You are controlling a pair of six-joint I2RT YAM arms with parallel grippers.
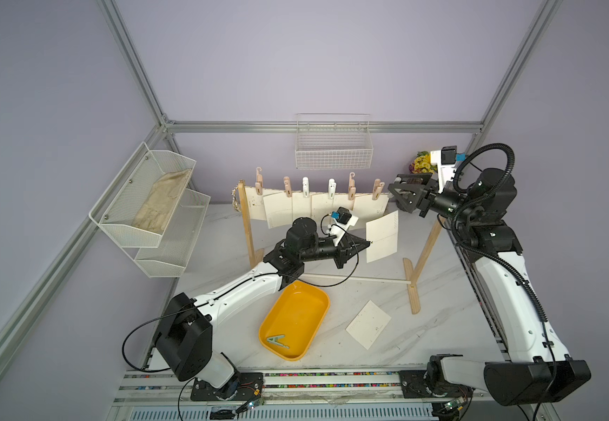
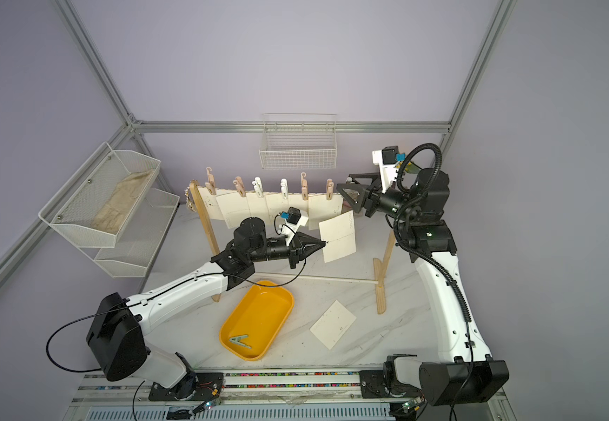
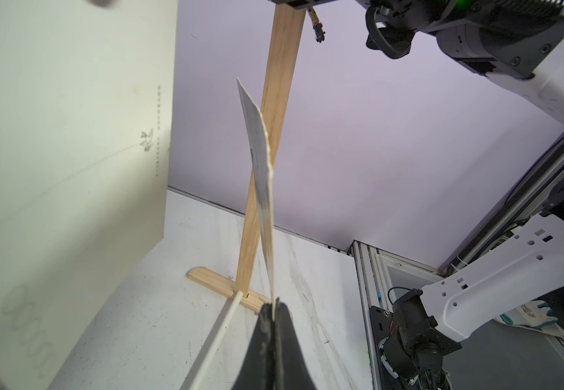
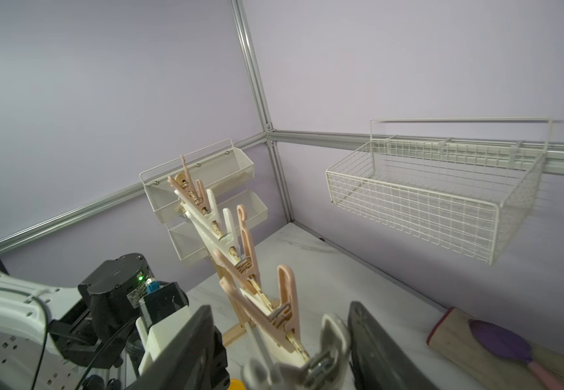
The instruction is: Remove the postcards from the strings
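Observation:
Postcards hang from a string between wooden posts, held by pink and white clothespins. My left gripper is shut on a postcard, held out in front of the row. My right gripper is at the right end of the string; in the right wrist view it is part open around a blurred clothespin. Whether it touches that clothespin I cannot tell. Another postcard lies flat on the table.
A yellow tray with a green clip stands at the front. A white shelf unit hangs at the left, a wire basket at the back. The stand's crossbar runs behind the tray.

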